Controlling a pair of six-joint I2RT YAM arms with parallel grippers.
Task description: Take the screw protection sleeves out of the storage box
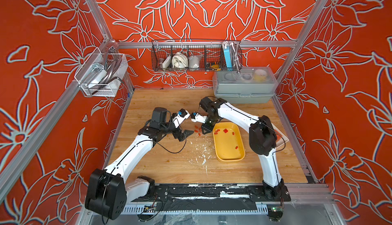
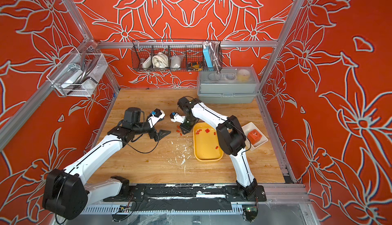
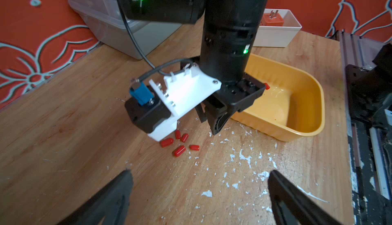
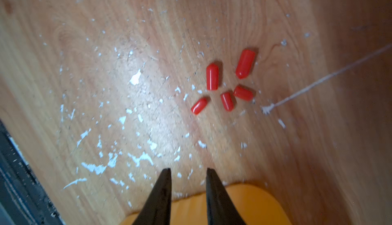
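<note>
Five small red sleeves (image 4: 212, 76) lie loose on the wood, left of the yellow box (image 1: 228, 155); more red sleeves (image 2: 207, 130) are inside that box. My right gripper hovers at the box's left end, fingers a little apart with nothing between them; in the left wrist view its body hides part of the box. My left gripper stands open over the table, left of the loose sleeves, its fingers blurred and empty.
A grey lidded case (image 1: 244, 94) is at the back right. A white tray (image 2: 261, 141) with an orange item sits at the right. Bare table lies at the left rear and front.
</note>
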